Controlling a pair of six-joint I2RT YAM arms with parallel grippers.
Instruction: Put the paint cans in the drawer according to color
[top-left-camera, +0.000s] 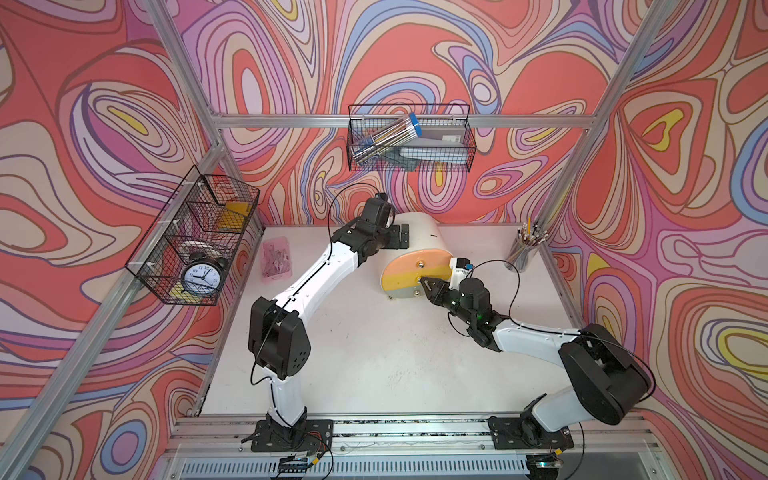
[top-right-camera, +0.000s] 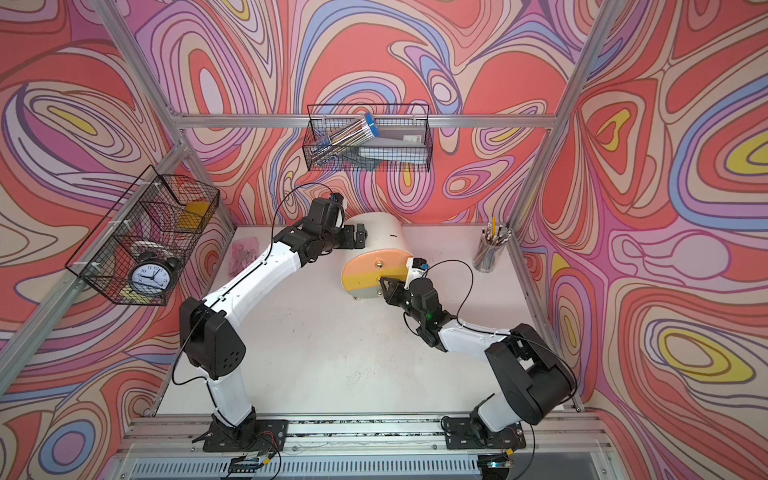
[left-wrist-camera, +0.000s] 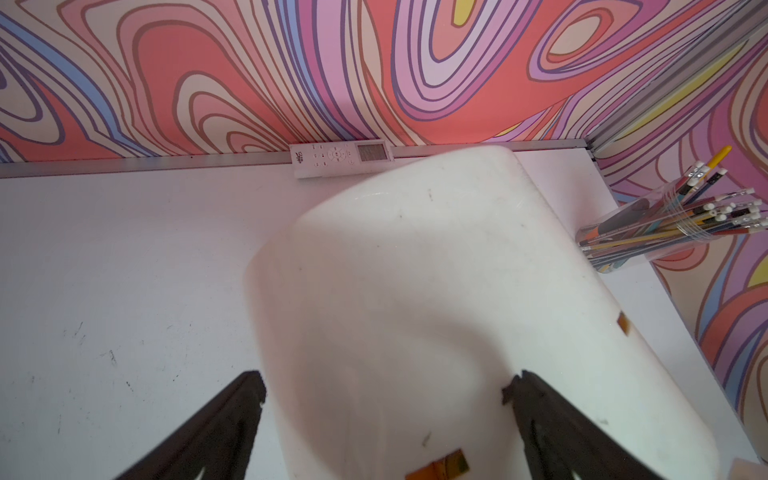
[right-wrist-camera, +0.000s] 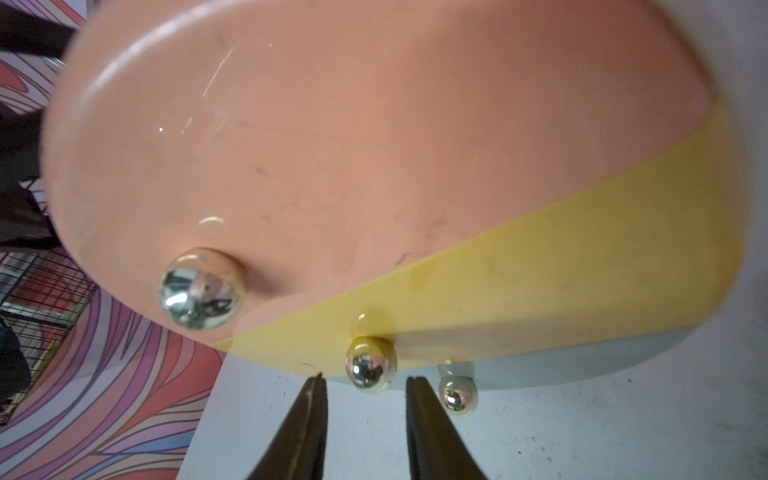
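Note:
The white drawer cabinet (top-left-camera: 416, 233) stands at the back middle with an orange drawer (right-wrist-camera: 448, 136), a yellow drawer (right-wrist-camera: 560, 264) and a grey-blue drawer (right-wrist-camera: 552, 366), all closed. Each carries a shiny knob. My right gripper is at the front, its fingers (right-wrist-camera: 308, 420) apart. The yellow drawer's knob (right-wrist-camera: 371, 364) appears just beyond their tips, roughly in line with the gap. Over the left part of the cabinet's top, my left gripper is open and empty. No paint can can be made out now; the right arm covers the cabinet's right front.
A cup of pencils (top-left-camera: 521, 246) stands at the back right, and a pink box (top-left-camera: 276, 259) lies at the back left. A white remote (left-wrist-camera: 342, 157) rests behind the cabinet. Wire baskets hang on the left and back frame. The front of the table is clear.

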